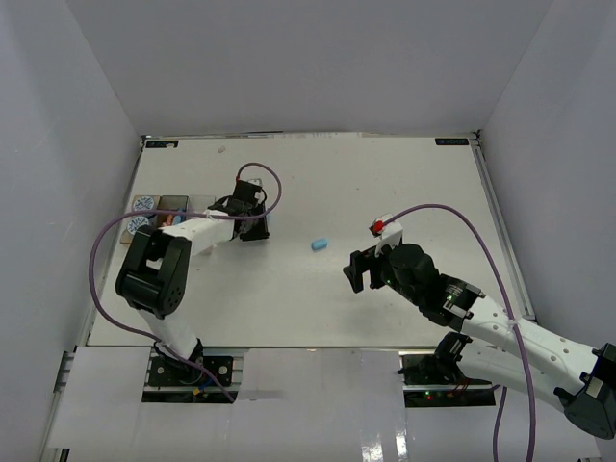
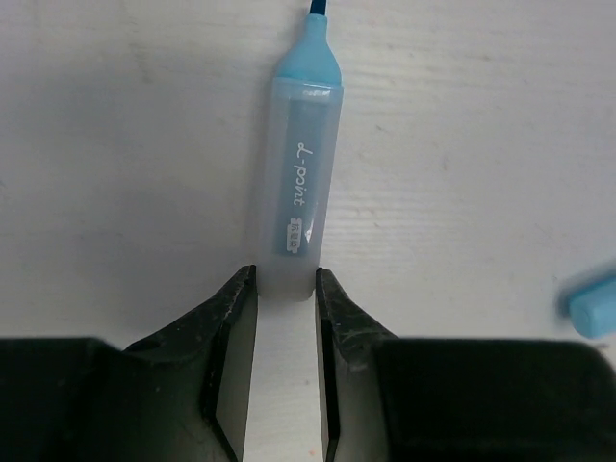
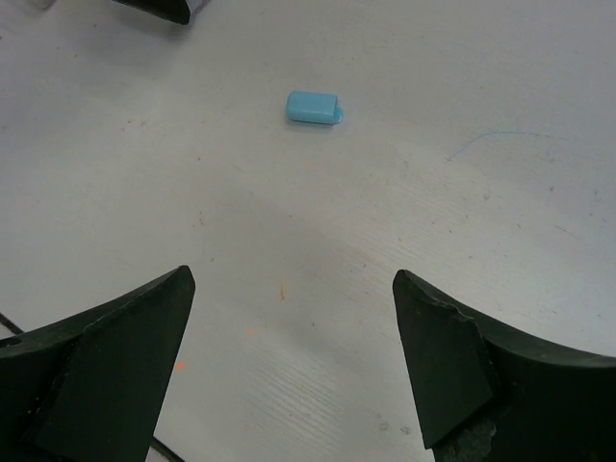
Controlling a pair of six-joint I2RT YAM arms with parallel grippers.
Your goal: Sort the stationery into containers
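Note:
A light-blue pen with a frosted grip and white lettering is held in my left gripper, shut on its near end; in the top view that gripper is just right of the containers at the left of the table. A small light-blue piece lies alone near the middle of the table, also visible in the right wrist view. My right gripper stands open to the right of that piece, nothing between its fingers.
The containers are partly hidden by the left arm and its cable. The back, middle and right of the white table are clear apart from the blue piece. Walls border the table at back and sides.

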